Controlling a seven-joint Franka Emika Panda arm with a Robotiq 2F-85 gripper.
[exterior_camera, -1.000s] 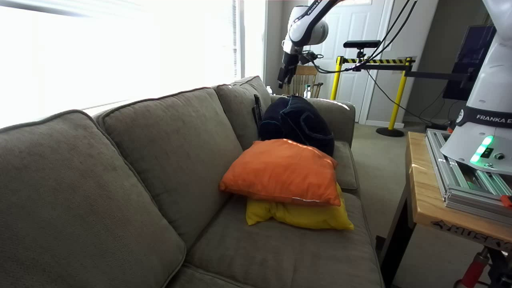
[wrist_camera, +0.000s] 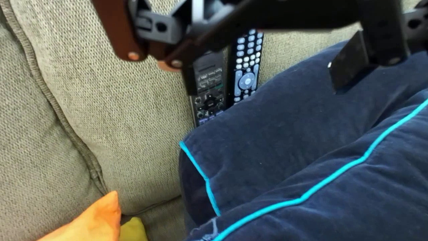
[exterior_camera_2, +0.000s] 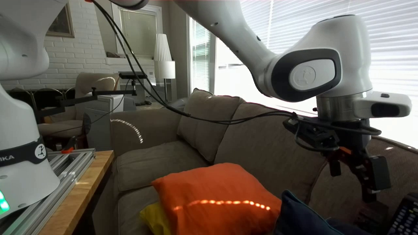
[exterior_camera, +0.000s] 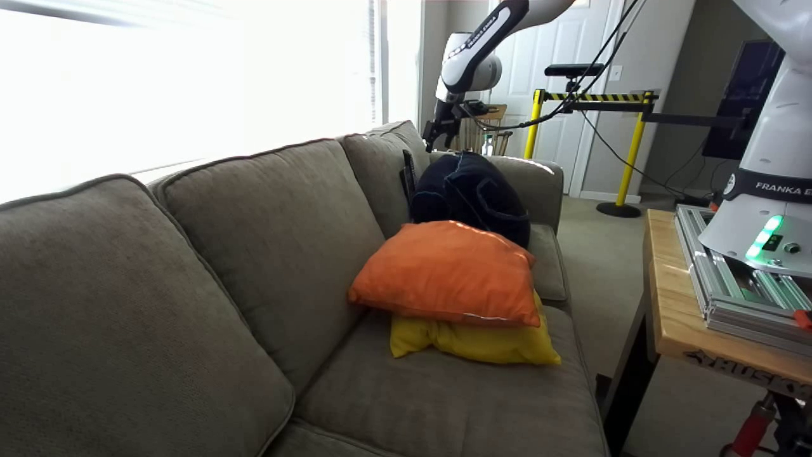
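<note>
Two dark remotes stand side by side against the sofa's back cushion, their lower ends hidden behind a navy pillow. In the wrist view these are the left remote [wrist_camera: 209, 80] and the right remote [wrist_camera: 247, 74], whose upper part passes behind my gripper's body. My gripper is open, its fingers spread above the remotes and the pillow with nothing held. Seen from the second exterior view, the gripper [exterior_camera_2: 352, 184] hangs beside the back cushion, above and left of a remote [exterior_camera_2: 407, 215] at the right edge. The navy pillow [exterior_camera: 472, 190] has light blue piping.
An orange pillow [exterior_camera: 449, 266] lies on a yellow pillow [exterior_camera: 487, 343], on the near side of the navy one. Behind the gripper rises the sofa back [exterior_camera_2: 274, 137]. The near seat cushion [exterior_camera: 434, 404] is clear. Cables [exterior_camera_2: 235, 120] hang along the arm.
In the first exterior view my gripper has shifted left and a little lower, towards the sofa back and the remotes. The pillows and remotes have not moved.
</note>
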